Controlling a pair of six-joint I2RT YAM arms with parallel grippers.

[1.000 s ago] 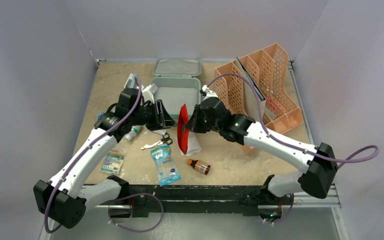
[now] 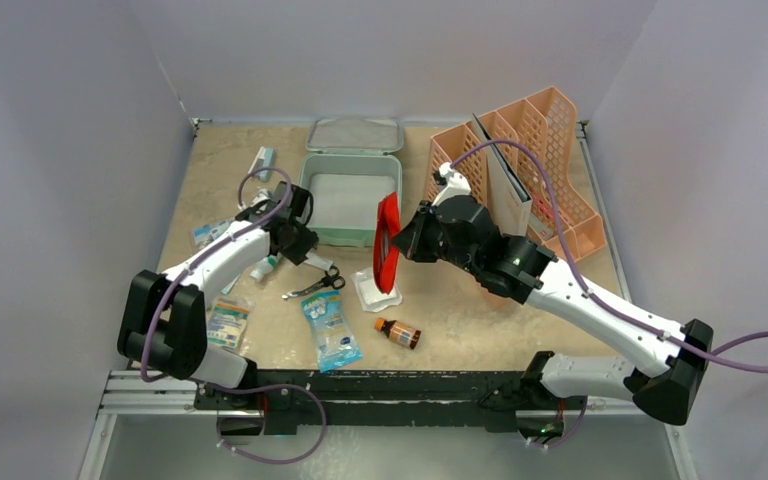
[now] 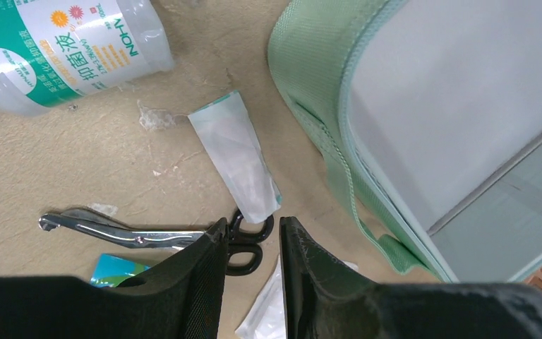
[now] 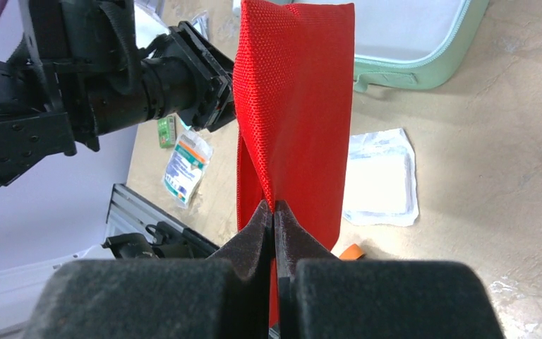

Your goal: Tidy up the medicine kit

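An open pale-green case [image 2: 350, 195] with empty interior sits at the back centre. My right gripper is shut on a red pouch [image 4: 296, 106], held upright in front of the case. My left gripper is lower left of the case, fingers slightly apart with nothing seen between them, above scissors [image 3: 148, 239] and a small white packet [image 3: 229, 148]. A white bottle [image 3: 77, 46] lies beside them. A blue packet [image 2: 328, 330], brown bottle [image 2: 400, 335], white square packet [image 4: 377, 185] and smaller packets [image 2: 225, 322] lie on the table.
A peach divided organizer [image 2: 555, 150] holding a thin board stands at the back right, behind my right arm. More items lie crowded at the left under my left arm. The front right of the table [image 2: 490, 330] is clear.
My left arm has drawn back left, away from the red pouch. My right gripper has moved right and slightly up with the pouch.
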